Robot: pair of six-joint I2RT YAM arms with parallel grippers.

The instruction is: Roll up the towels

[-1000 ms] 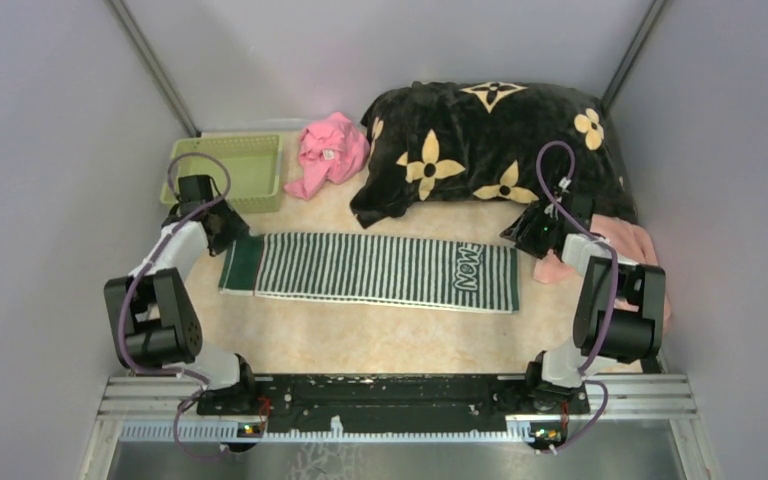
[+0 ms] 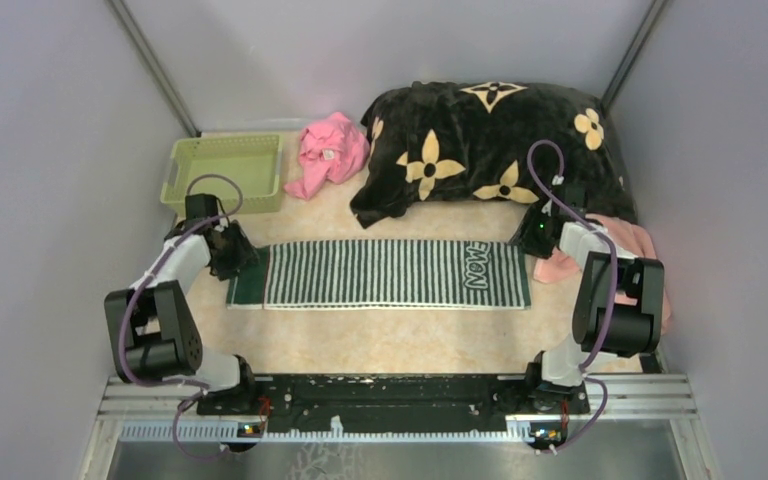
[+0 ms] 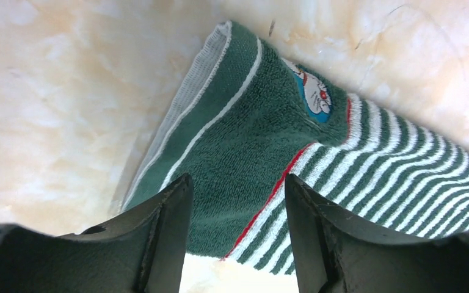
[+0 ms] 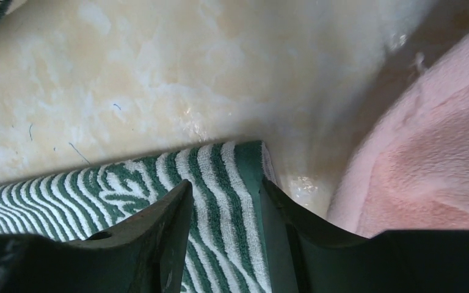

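A long green-and-white striped towel (image 2: 380,274) lies folded lengthwise across the table, with a plain green band (image 3: 232,152) at its left end and raised lettering near its right end. My left gripper is over that green end, its fingertips apart and nothing visibly held. My right gripper is at the towel's right end, close to its upper corner, fingertips also apart with towel showing between them; whether they touch it I cannot tell.
A green basket (image 2: 170,185) is at the back left, a pink cloth (image 2: 330,150) beside it, a dark patterned blanket (image 2: 470,140) at the back right. A pale pink towel (image 4: 439,171) lies close right of my right gripper. Table front is clear.
The striped towel has shifted rightward, its left part also toward the front. My left gripper has moved right and forward over it; the right gripper has moved slightly right.
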